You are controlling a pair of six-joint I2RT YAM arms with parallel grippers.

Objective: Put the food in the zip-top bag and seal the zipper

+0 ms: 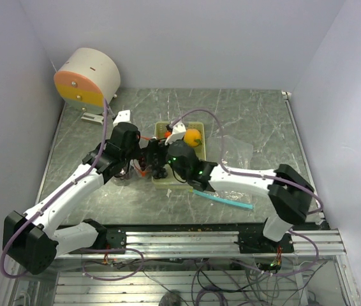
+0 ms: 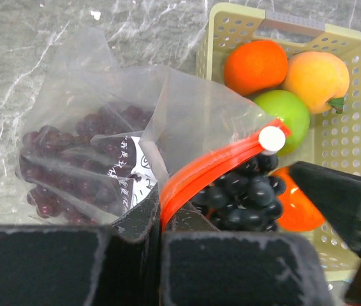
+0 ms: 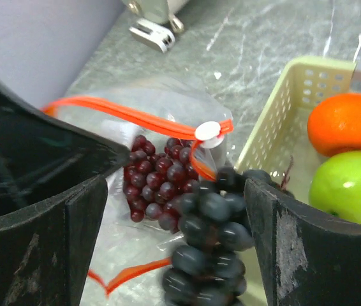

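A clear zip bag [image 2: 85,115] with red grapes [image 2: 53,153] inside is held by my left gripper, shut on its orange zipper edge [image 2: 206,166]. Just right of the zipper, a bunch of black grapes [image 2: 250,207] lies over the yellow basket [image 2: 353,127]. My right gripper is open above these black grapes, which show blurred between and below its fingers. The basket also holds an orange [image 2: 254,64], a yellow peach [image 2: 314,80], a green apple [image 3: 356,185] and another orange fruit [image 2: 302,204].
A white cylindrical appliance [image 1: 86,76] stands at the back left. A clear bag with a blue strip [image 1: 225,201] lies right of the basket. The right side of the marble surface is mostly free.
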